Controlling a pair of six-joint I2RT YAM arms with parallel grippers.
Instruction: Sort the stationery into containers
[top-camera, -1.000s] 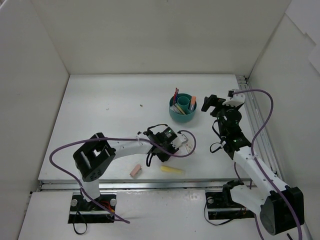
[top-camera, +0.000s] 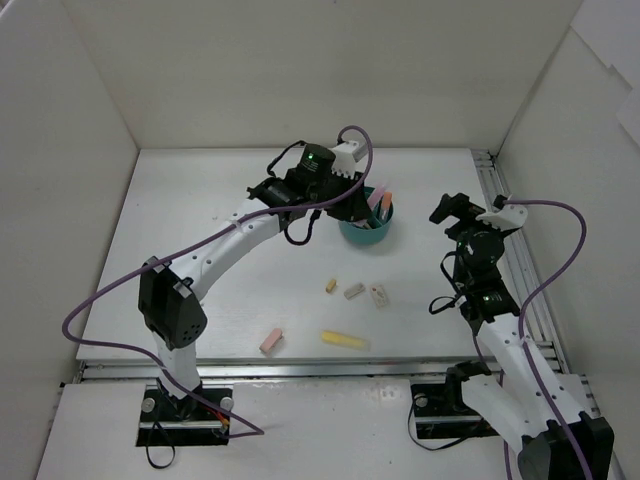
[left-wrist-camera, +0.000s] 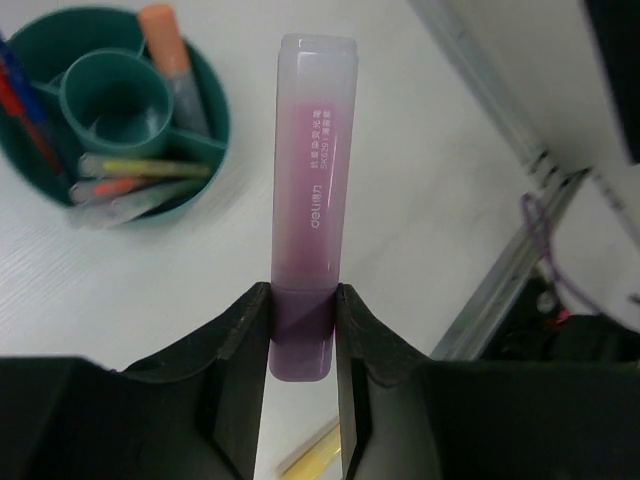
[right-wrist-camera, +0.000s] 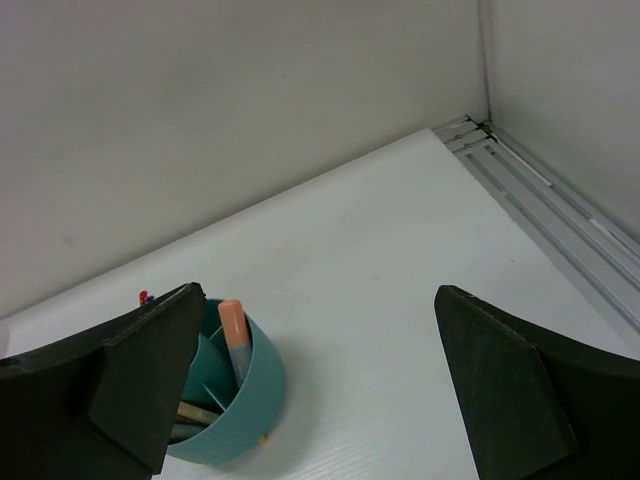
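Note:
A pink highlighter (left-wrist-camera: 310, 190) stands upright in my left gripper, which is shut on its lower end, raised beside the teal organizer (top-camera: 365, 232). In the left wrist view the organizer holds an orange-capped marker (left-wrist-camera: 170, 55) and several pens; the right wrist view shows it at the lower left. My right gripper is open and empty, to the right of the organizer. On the table lie a yellow item (top-camera: 343, 340), a pink eraser (top-camera: 271, 341), a small yellow piece (top-camera: 330, 286) and two small pale items (top-camera: 379, 296).
The left half of the table (top-camera: 170, 240) holds the pink eraser, with my left arm reaching across above the table. Walls enclose the table at the back and sides, and a metal rail (right-wrist-camera: 550, 210) runs along the right edge.
My left gripper has risen and moved from the front middle toward the back, up to the organizer, carrying the pink highlighter. The right arm has shifted slightly to the right.

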